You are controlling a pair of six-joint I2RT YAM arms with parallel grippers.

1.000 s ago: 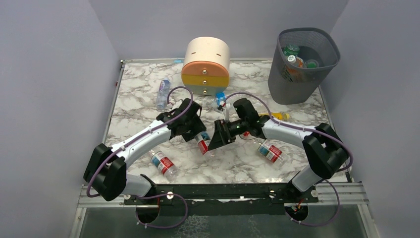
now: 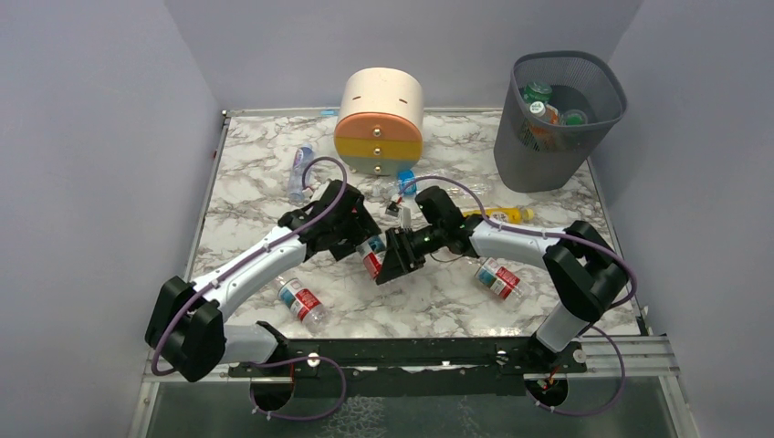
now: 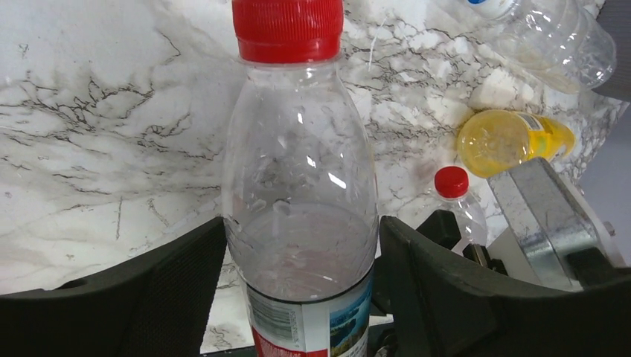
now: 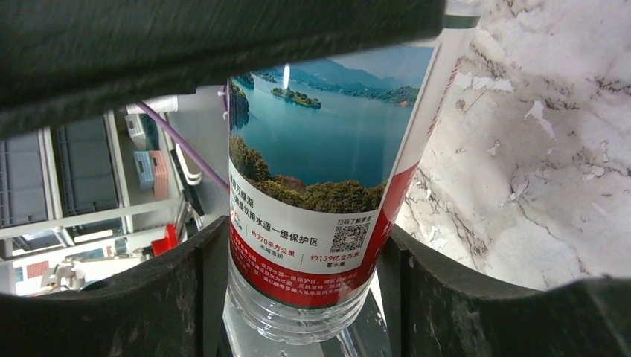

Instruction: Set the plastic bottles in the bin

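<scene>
A red-capped water bottle (image 2: 371,256) is held in the air at the table's centre between both grippers. In the left wrist view the fingers of my left gripper flank its upper body (image 3: 298,178). In the right wrist view the fingers of my right gripper are round its labelled lower end (image 4: 312,163); whether either grips firmly is unclear. Other bottles lie on the table: one at front left (image 2: 301,301), one at front right (image 2: 497,281), a yellow one (image 2: 511,215), clear ones (image 2: 300,173) at the back.
The grey bin (image 2: 538,160) at back right holds several bottles and cans. A drawer box (image 2: 378,109) stands at the back middle. The marble table (image 2: 256,146) has some bare space at back left and front middle.
My right gripper has moved left and down onto the bottle's end. The left arm has shifted slightly left, with the bottle staying near the centre.
</scene>
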